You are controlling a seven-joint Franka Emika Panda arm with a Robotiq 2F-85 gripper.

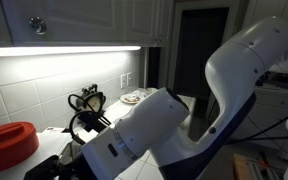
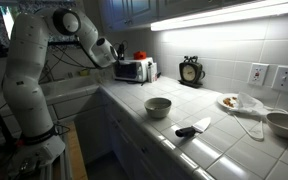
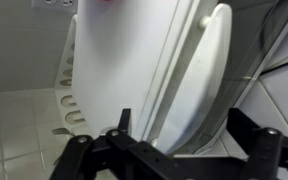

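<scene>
The white microwave [image 2: 132, 71] stands on the counter at the far left in exterior view 2. In the wrist view its long white door handle [image 3: 196, 85] runs diagonally between my open fingers' line of reach, beside the microwave's flat white body [image 3: 119, 60]. My gripper is open, with one dark fingertip on each side of the handle's lower end. Whether either finger touches the handle I cannot tell. The arm largely hides the gripper in exterior view 1.
A red pot [image 1: 9, 146] rests on top of the microwave. Along the counter are a black appliance [image 2: 191, 72], a grey bowl [image 2: 158, 107], a knife [image 2: 194, 128], a plate with food [image 2: 231, 101] and another bowl [image 2: 287, 124]. Cabinets [image 1: 74, 20] hang above.
</scene>
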